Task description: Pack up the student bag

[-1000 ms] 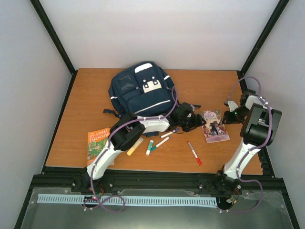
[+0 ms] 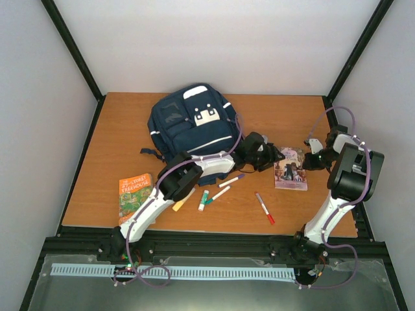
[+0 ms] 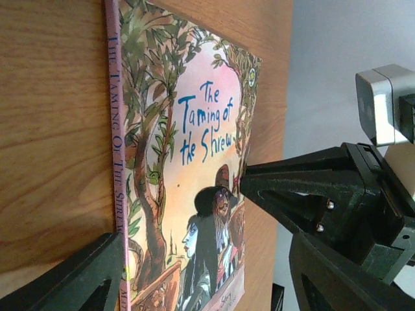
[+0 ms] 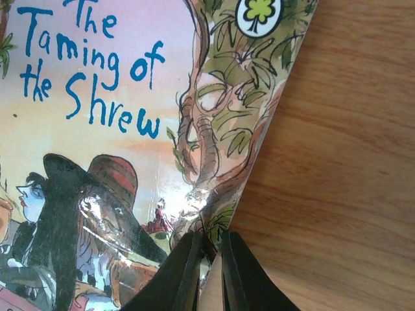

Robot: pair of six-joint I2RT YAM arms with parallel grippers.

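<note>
The pink book titled The Taming of the Shrew (image 2: pixel 290 172) lies flat on the right of the table, its cover up. At its left side, by the spine, my left gripper (image 2: pixel 280 157) stands part open; in the left wrist view its fingers (image 3: pixel 81 275) are spread wide, one beside the spine. My right gripper is shut on the book's right edge, its tips close together there. The dark blue bag (image 2: pixel 206 139) lies at the back of the table, left of the book. An orange book (image 2: pixel 133 190) lies front left, partly behind my left arm.
Loose markers lie in front of the bag: a green one (image 2: pixel 203 200), a teal-capped one (image 2: pixel 218 195) and a blue-capped one (image 2: pixel 231 181). Nearby are a yellow stick (image 2: pixel 183 199) and a red marker (image 2: pixel 265 208). Bare table lies behind the book.
The pink book has turned slightly and now sits squarer to the table, its front edge level. My left gripper has shifted a little right, towards the spine. The right arm looks nearly unmoved.
</note>
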